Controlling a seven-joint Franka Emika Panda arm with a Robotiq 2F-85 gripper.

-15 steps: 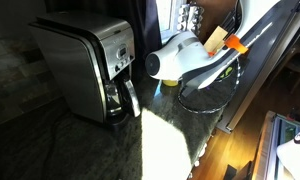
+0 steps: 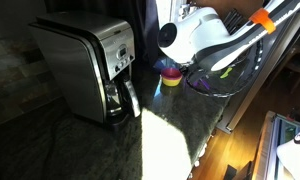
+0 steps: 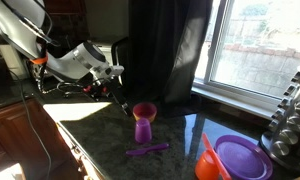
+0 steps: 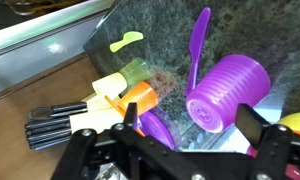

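In the wrist view my gripper is open, its two dark fingers apart with no object held between them. Beyond the fingertips a purple cup (image 4: 230,90) lies with its base towards the camera. Beside it is a purple utensil (image 4: 197,45). Exterior view 2 has the purple cup (image 3: 143,131) on the dark counter in front of a red-orange bowl (image 3: 145,111), while my gripper (image 3: 122,92) hangs to their left, apart from both. A yellow rim shows on the bowl (image 2: 171,76) in exterior view 1, where the arm hides the fingers.
A coffee maker (image 2: 95,65) stands on the counter. Orange (image 4: 140,97) and green (image 4: 135,72) cups, a yellow-green utensil (image 4: 127,41) and a purple plate (image 3: 245,158) lie to one side. The window (image 3: 255,50) and dark curtain (image 3: 165,50) bound the back.
The arm's end has risen and shifted right in exterior view 1, uncovering more of the bowl. The coffee maker stands unmoved.
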